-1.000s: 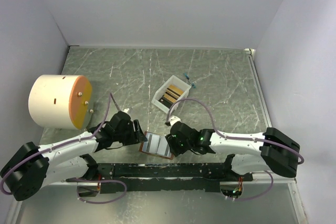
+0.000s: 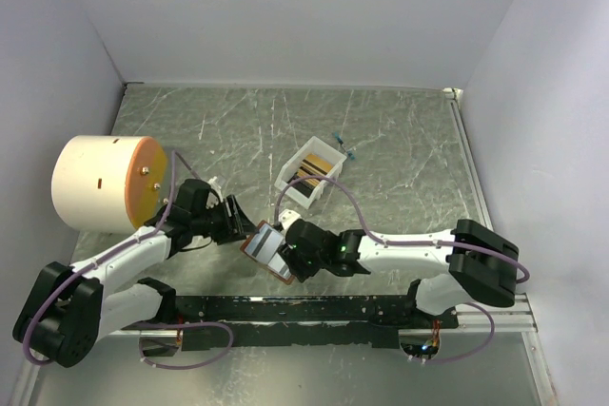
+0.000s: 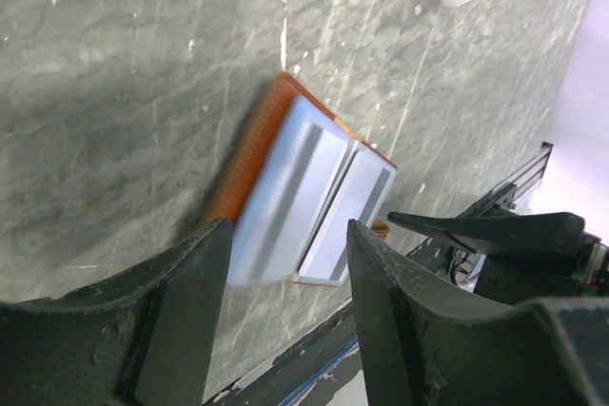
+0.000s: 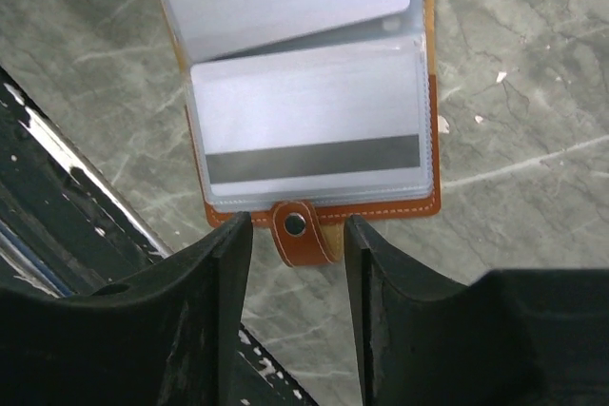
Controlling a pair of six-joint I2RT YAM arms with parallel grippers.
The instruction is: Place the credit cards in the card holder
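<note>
The card holder [image 2: 266,249] lies open on the grey mat, brown-edged with clear sleeves; in the left wrist view [image 3: 295,197] it lies tilted, and in the right wrist view a snap tab [image 4: 303,240] shows at its edge. My left gripper [image 2: 244,223] stands open at the holder's upper left; its fingers [image 3: 181,311] frame the holder from above. My right gripper [image 2: 295,261] is open at the holder's right side, its fingertips [image 4: 228,240] either side of the tab. Dark and tan cards [image 2: 314,165] lie in a white tray [image 2: 287,173] behind.
A large cream and orange cylinder [image 2: 95,183] stands at the left, and a small blue item [image 2: 344,147] lies by the tray. The back and right of the mat are clear. A dark rail [image 2: 285,311] runs along the front edge.
The holder has turned clockwise, its upper-left end rising. Both my grippers have moved leftward, the left one also a little upward in the top view.
</note>
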